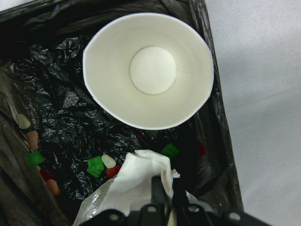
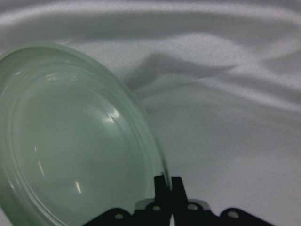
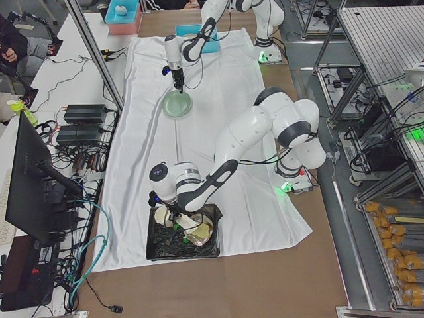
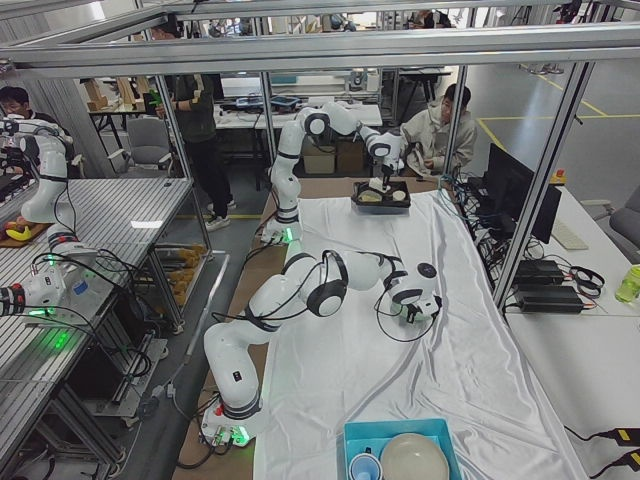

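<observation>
A black-lined bin (image 3: 154, 244) holds a white paper cup (image 1: 147, 108), small coloured scraps and a crumpled wrapper. My left gripper is inside it, shut on a white napkin (image 1: 136, 179), as far as the left wrist view shows. A pale green plate (image 2: 75, 132) lies on the white cloth. My right gripper is at the plate's rim, its fingers close together on the edge.
A blue tub (image 4: 355, 435) with a plate and a mug stands at the far end of the cloth (image 3: 218, 112). The middle of the cloth is clear. Monitor and cables run along one long side.
</observation>
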